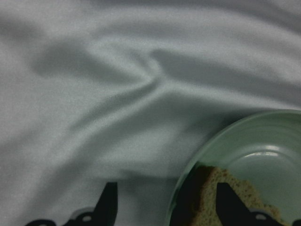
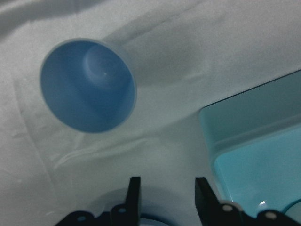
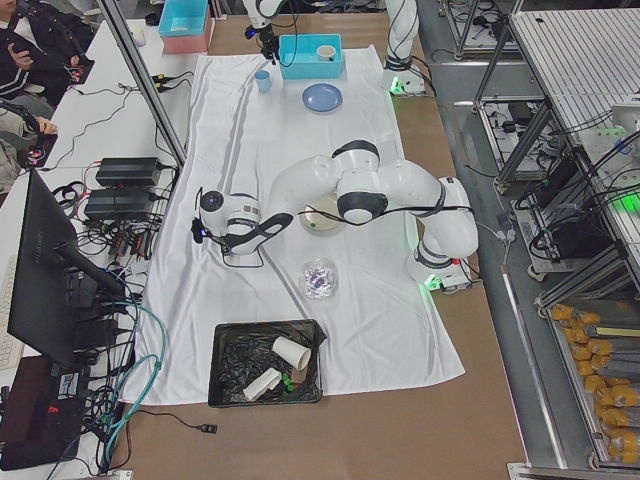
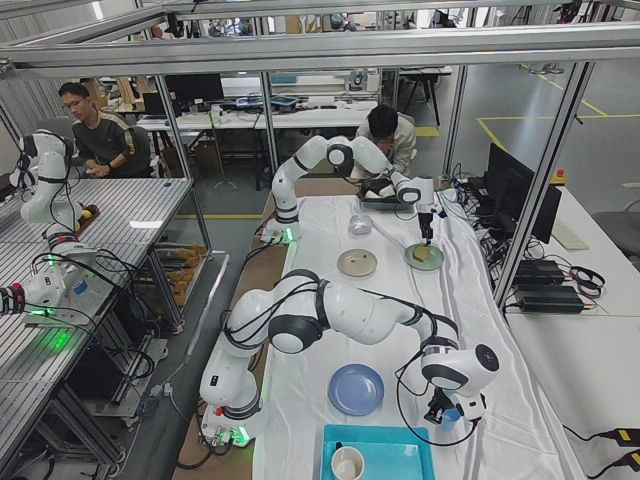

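My left gripper is open over a green plate holding a slice of bread; the bread is partly hidden by one finger in the left wrist view. My right gripper is open, with a blue cup standing upright above it in the right wrist view and a light blue bin to the right. In the camera right view a white cup sits in that bin.
A blue plate, a beige plate and a clear bag lie on the white cloth. A black-lined bin with cups stands at one end. The cloth between is mostly clear.
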